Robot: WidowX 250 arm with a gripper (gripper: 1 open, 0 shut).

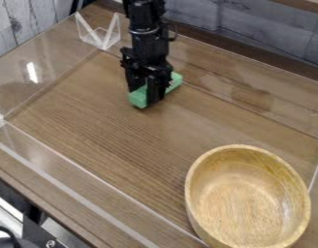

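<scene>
My black gripper (pixel 143 73) reaches down from the top centre in the camera view and is shut on a green object (pixel 150 96), which is at or just above the wooden table (pixel 97 145). The fingers partly cover the object, so its exact shape is hidden.
A large round tan bowl (pixel 247 194) stands at the lower right. A clear plastic piece (pixel 97 31) is at the upper left, and another clear piece is at the left edge. The middle and lower left of the table are clear.
</scene>
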